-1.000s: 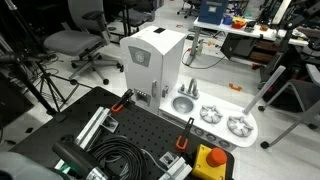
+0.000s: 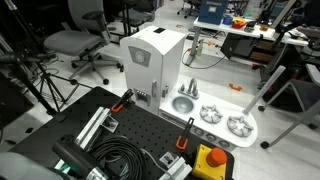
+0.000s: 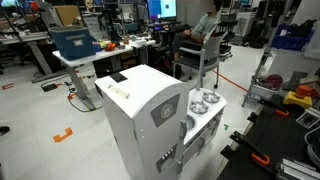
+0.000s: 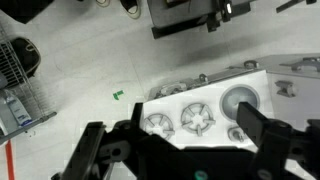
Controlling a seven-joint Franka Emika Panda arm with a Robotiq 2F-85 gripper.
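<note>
A white toy kitchen has a tall cabinet (image 2: pixel 157 68) beside a low counter. Set into the counter are a round metal sink (image 2: pixel 182 105) and two stove burners (image 2: pixel 240 126). In exterior view 2 the cabinet (image 3: pixel 150 110) stands in front, with its counter partly behind it. From the wrist view I look down on the counter, with the sink (image 4: pixel 239 99) at right and a burner (image 4: pixel 198 119) near the middle. My gripper is open, its dark fingers wide apart over the counter. Nothing shows between them except the counter below. I cannot make out the gripper clearly in the exterior views.
A dark perforated table (image 2: pixel 150 130) adjoins the kitchen, carrying coiled black cable (image 2: pixel 118 158) and a yellow box with a red button (image 2: pixel 214 158). Office chairs (image 2: pixel 85 38) stand beyond. Pale floor around the kitchen is mostly clear.
</note>
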